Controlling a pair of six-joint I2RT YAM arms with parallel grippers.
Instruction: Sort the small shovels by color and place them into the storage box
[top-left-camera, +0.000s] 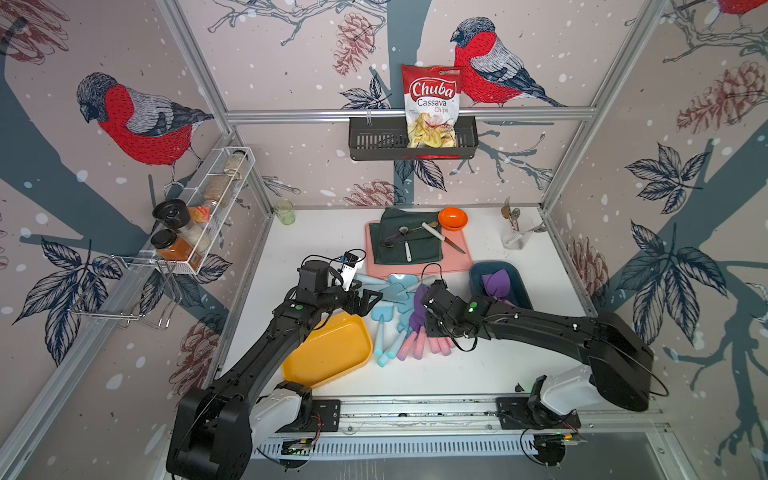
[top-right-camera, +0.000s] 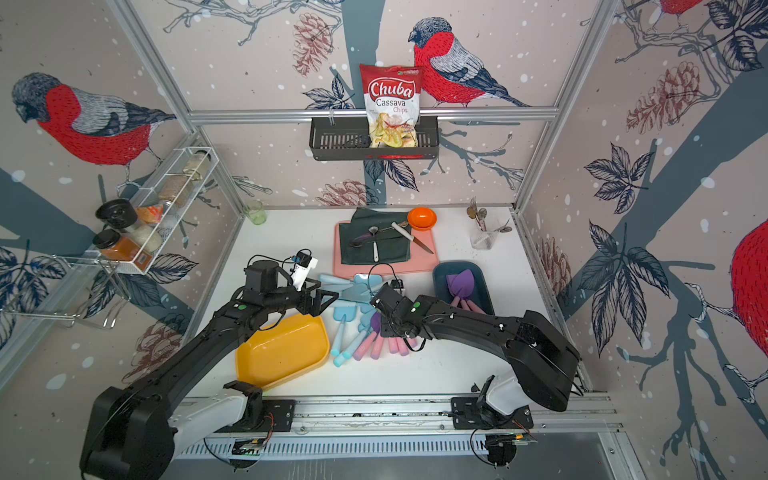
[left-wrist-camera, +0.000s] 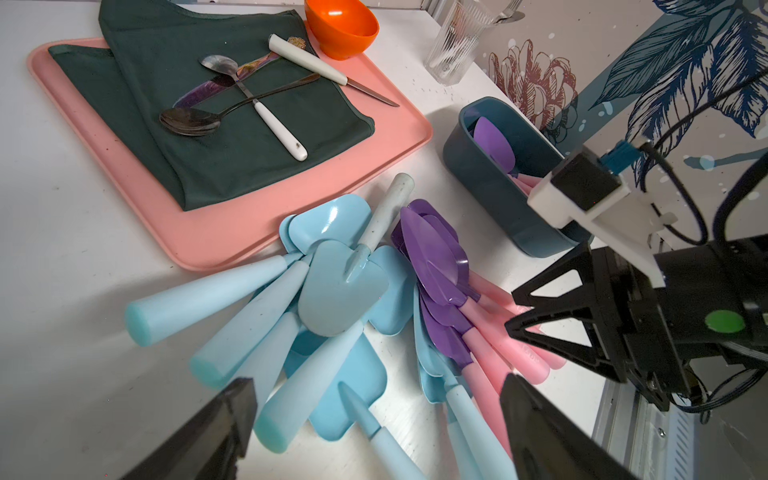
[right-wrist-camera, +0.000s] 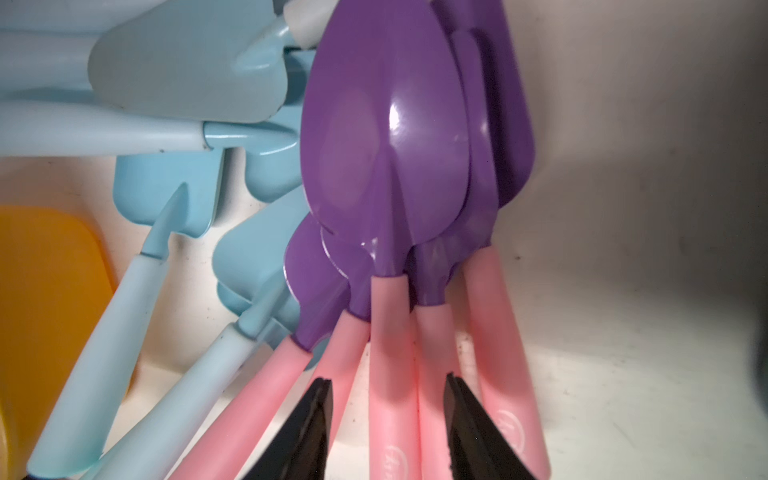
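Light-blue shovels (left-wrist-camera: 338, 293) lie heaped at the table's middle, beside purple shovels with pink handles (right-wrist-camera: 384, 144). My right gripper hangs over the pink handles, part open, with nothing visibly held. My left gripper (top-left-camera: 361, 299) stands open above the blue shovels' left end, empty. The dark blue box (left-wrist-camera: 496, 208) at the right holds purple shovels with pink handles. The orange tray (top-left-camera: 320, 360) at the front left looks empty.
A pink board (left-wrist-camera: 184, 240) with cloth and cutlery lies behind the pile, near an orange bowl (top-left-camera: 453, 217) and a utensil cup (top-left-camera: 516, 236). A glass (top-left-camera: 284, 212) stands at the back left; the front edge is mostly clear.
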